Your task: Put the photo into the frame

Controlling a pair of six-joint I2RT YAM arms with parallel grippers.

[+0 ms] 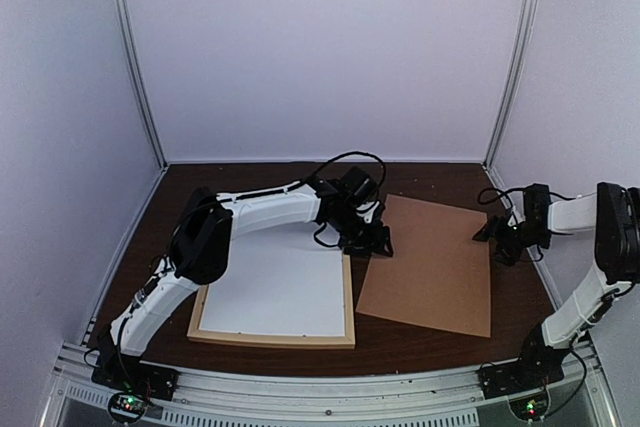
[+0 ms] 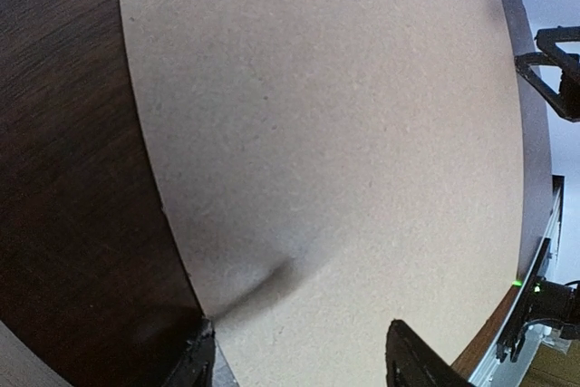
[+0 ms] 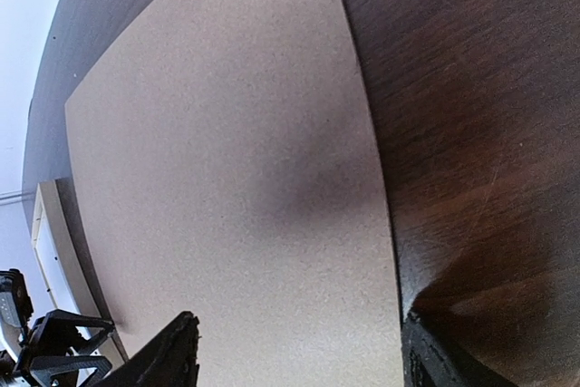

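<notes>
A brown board (image 1: 430,287) lies flat right of the wooden frame (image 1: 348,312), which holds a white sheet (image 1: 270,297). My left gripper (image 1: 375,242) is low at the board's left edge; in the left wrist view its fingers (image 2: 403,351) stand apart over and beside the board (image 2: 335,133), and whether anything is between them is unclear. My right gripper (image 1: 485,237) is low at the board's right edge; in the right wrist view its fingertips straddle the board (image 3: 236,169) near that edge, apart.
Dark wooden table (image 1: 430,351) shows round the board and frame. Pale walls enclose the back and sides, and a metal rail runs along the front.
</notes>
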